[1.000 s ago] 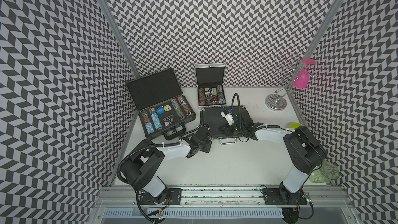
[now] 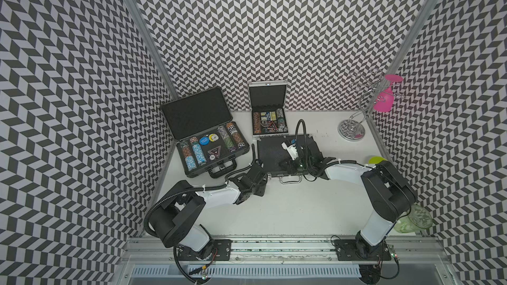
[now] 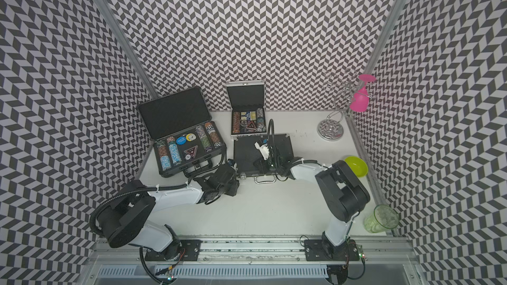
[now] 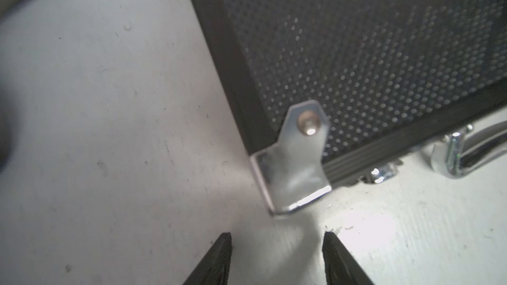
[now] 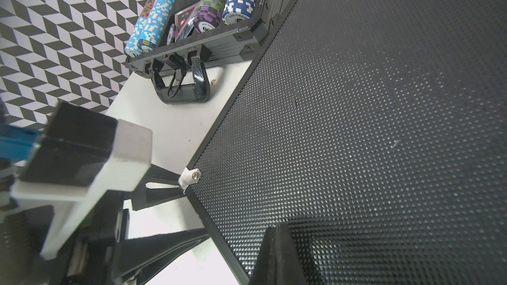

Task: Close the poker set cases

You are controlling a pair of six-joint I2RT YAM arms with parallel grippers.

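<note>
A black case (image 2: 274,153) lies closed in the centre, with silver corners and handle. My right gripper is over its textured lid, shut, with no object visible in it. My left gripper stands open just short of the closed case's silver corner (image 4: 290,174), nothing between its fingers. A large black case (image 2: 195,113) at left stands open, showing chips. A smaller case (image 2: 267,95) stands open behind the closed one, also holding chips and cards.
A chrome stand (image 3: 330,129) with pink pieces is at back right. A yellow-green bowl (image 3: 356,165) and a glass jar (image 3: 380,218) line the right edge. The front middle of the table is clear.
My left arm has shifted slightly, its elbow moving about and the wrist drawing a little toward the front. The cases and my right arm show no clear change.
</note>
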